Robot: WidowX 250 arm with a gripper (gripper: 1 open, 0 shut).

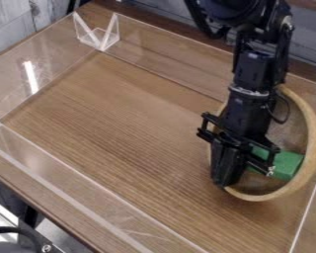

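My black gripper [228, 163] reaches down from the top right, low over the left part of a light wooden bowl [304, 180] at the right side of the table. A green object [286, 164] lies in the bowl, just right of the gripper and partly behind it. The fingertips are dark and partly overlap the bowl's rim; I see nothing clearly held between them, and the gripper looks shut.
A clear plastic holder [99, 36] stands at the back left. The wooden table [108, 128] is bare across its middle and left. Cables lie at the bottom left corner.
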